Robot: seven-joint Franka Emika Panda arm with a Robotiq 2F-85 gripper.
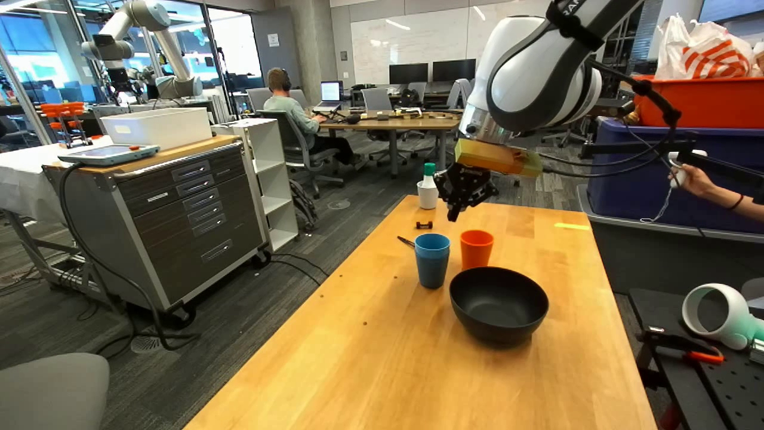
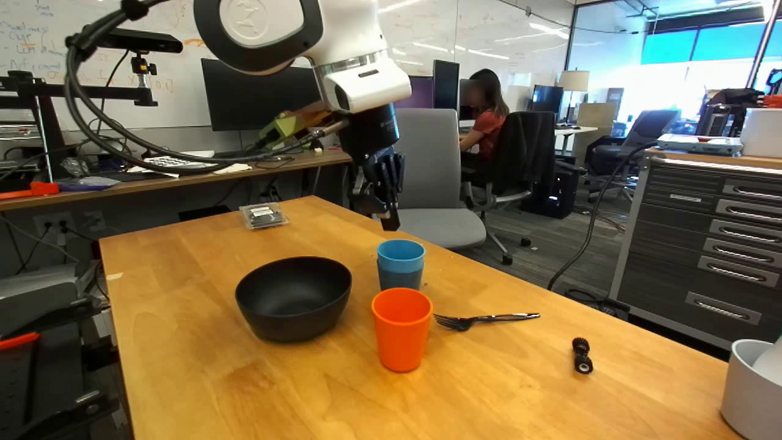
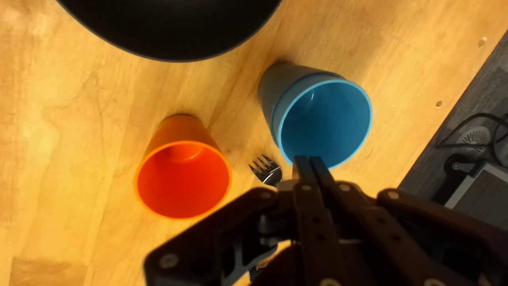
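Note:
A light blue cup [image 2: 401, 250] sits inside a darker blue cup [image 1: 433, 273], and both stand upright as one stack on the table. My gripper is above this stack with its fingers close together. Nothing shows between them. In both exterior views the fingertips are clear of the cup's rim. An orange cup [image 2: 402, 330] stands upright beside the stack, and the wrist view looks down into its empty inside.
A black bowl [image 1: 498, 304] is close to the cups. A fork [image 2: 487, 319], a small black dumbbell-shaped piece [image 2: 582, 355] and a white container [image 1: 427, 194] holding a green-capped bottle [image 1: 429, 172] are on the table [image 1: 372, 372]. Its near part is bare.

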